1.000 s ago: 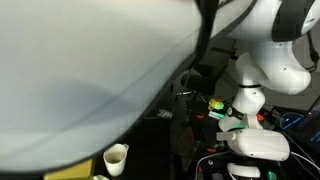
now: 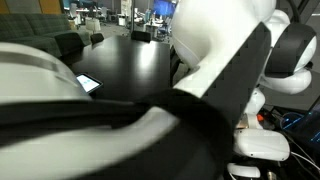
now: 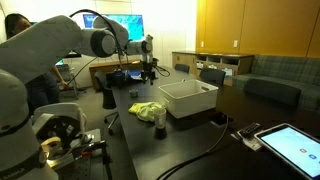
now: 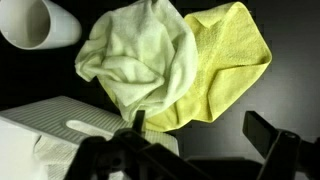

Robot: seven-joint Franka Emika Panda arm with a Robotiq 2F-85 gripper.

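In the wrist view a crumpled pale yellow cloth (image 4: 145,55) lies partly over a deeper yellow cloth (image 4: 235,65) on the dark table. My gripper is open above them, its two black fingers wide apart and nothing held between them. In exterior view 2, yellow cloth (image 3: 148,112) lies beside a white basket (image 3: 190,100), and the gripper (image 3: 143,68) hangs above it and farther back. The arm fills much of exterior view 1, hiding the cloths.
A white cup (image 4: 40,20) is at the wrist view's upper left, with the white basket (image 4: 75,115) at lower left. In exterior view 2, a tablet (image 3: 298,145), a small dark object (image 3: 222,118) and a cable lie on the right. Bare table separates them from the basket.
The arm has swung through exterior view 1, uncovering the far table and a tablet. The white cup seen there a second ago is now hidden behind the arm.
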